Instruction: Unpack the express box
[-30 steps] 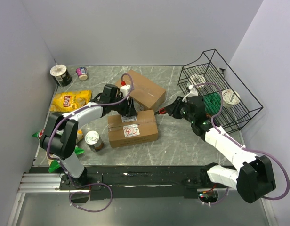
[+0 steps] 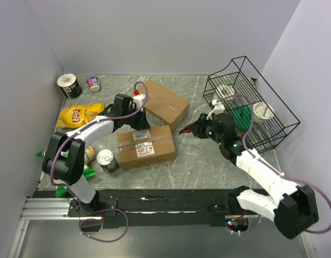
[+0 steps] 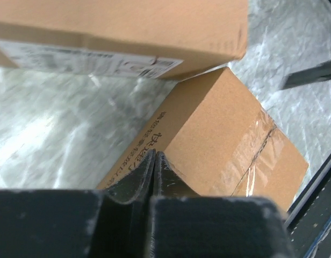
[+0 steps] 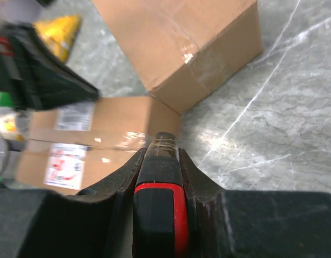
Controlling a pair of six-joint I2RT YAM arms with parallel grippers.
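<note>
Two taped cardboard boxes lie mid-table: a labelled one (image 2: 146, 145) in front, a second (image 2: 165, 102) behind it. My left gripper (image 2: 142, 124) is at the front box's rear edge; in the left wrist view its fingers (image 3: 132, 188) look closed, over a cardboard box. My right gripper (image 2: 189, 129) is right of the front box, with a red-and-black tool (image 4: 162, 215) in its fingers, pointing toward that box.
A wire rack (image 2: 275, 131) holding tubs stands at the right. Snack bags (image 2: 79, 115), cans (image 2: 107, 159) and a small cup (image 2: 93, 83) line the left. Bare table is at the front right.
The front box has shifted left, along with my left gripper. My right gripper's tool is now apart from that box.
</note>
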